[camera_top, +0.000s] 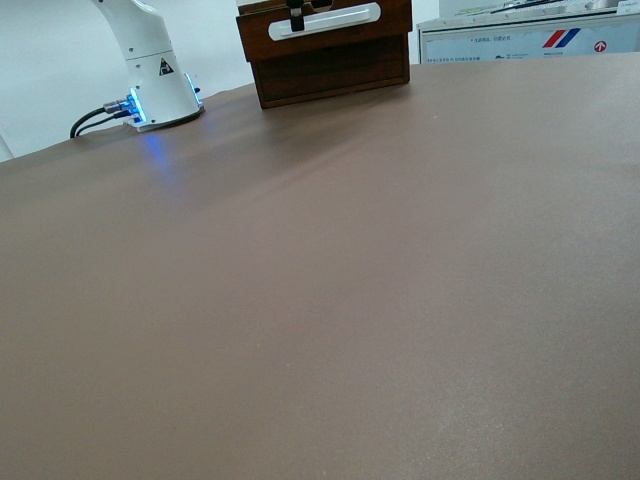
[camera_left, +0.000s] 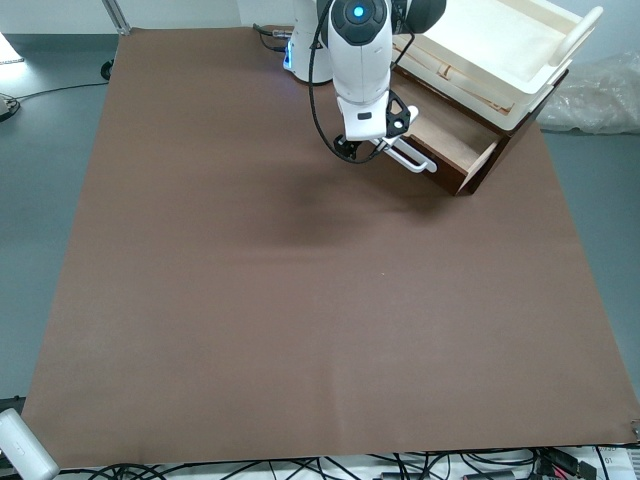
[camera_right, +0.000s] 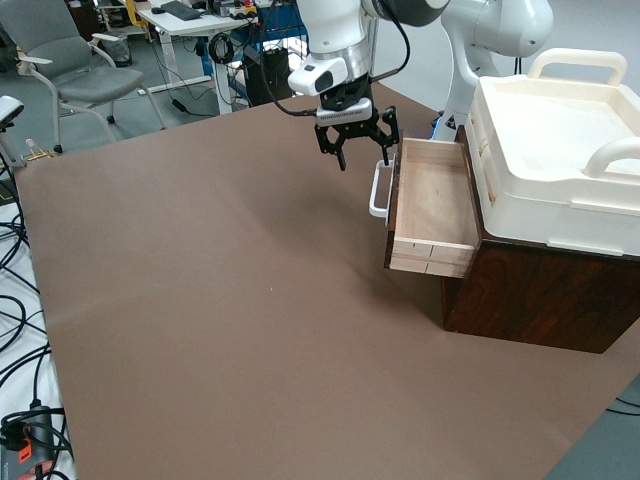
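My gripper (camera_right: 362, 150) hangs beside the open wooden drawer (camera_right: 433, 205) of a dark wood cabinet (camera_right: 540, 300), just above and next to its white bar handle (camera_right: 379, 208); in the right view its two black fingers are spread apart with nothing seen between them. In the left view the drawer (camera_left: 450, 140) is partly behind my arm, and the handle (camera_left: 415, 163) sticks out below the gripper. The top view shows the cabinet front (camera_top: 330, 70) with its handle (camera_top: 350, 16). A white plastic tray (camera_right: 560, 140) sits on the cabinet.
The brown tabletop (camera_left: 320, 300) is otherwise clear. Cables (camera_right: 25, 330) run along one edge. A chair (camera_right: 80, 80) and a desk stand beyond the table in the right view.
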